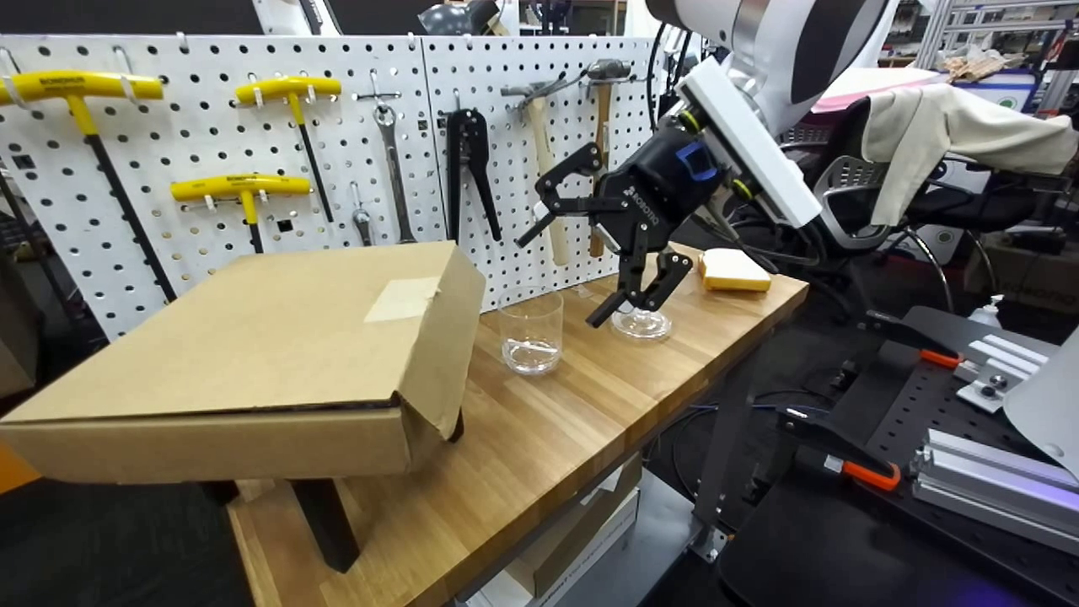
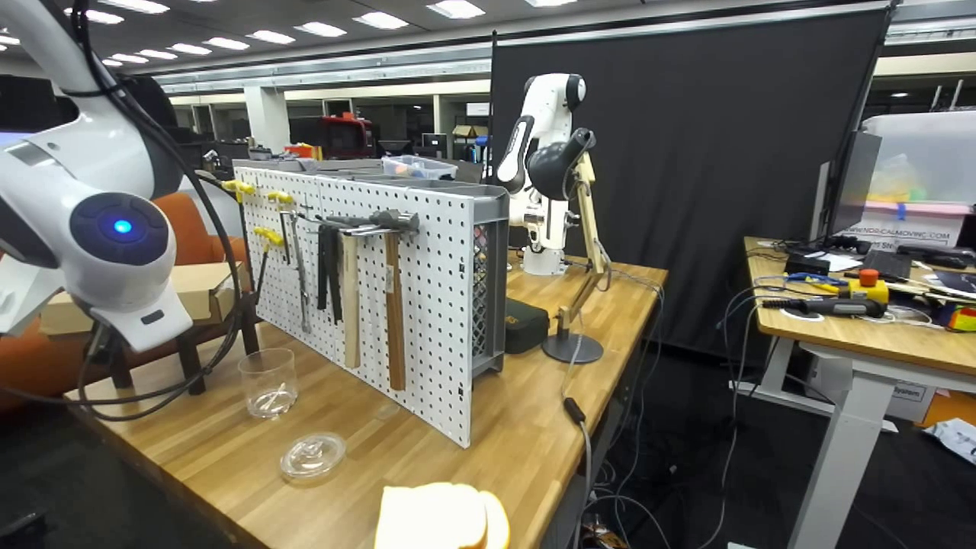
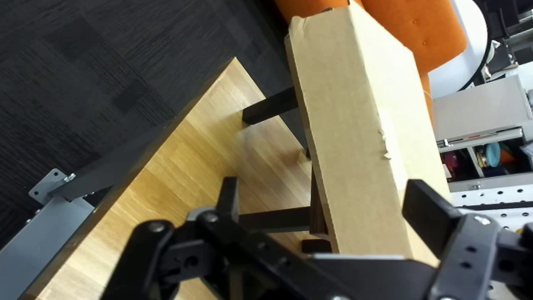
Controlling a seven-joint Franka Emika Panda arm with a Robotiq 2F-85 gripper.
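Observation:
My gripper hangs above the workbench in exterior view 1, its fingers wide open and nothing between them. Below and to its left in that view stands a clear glass jar with a small whitish item at the bottom. A clear round lid lies flat on the wood, partly behind the lower finger. The closed cardboard box rests on a dark-legged stand at the bench's left end. In the wrist view the box fills the space beyond my spread fingers; jar and lid are out of that view.
A pegboard with T-handles, wrenches and hammers runs along the back of the wooden bench. A bread-shaped item lies at the right end. Open wood shows between the jar and the front edge.

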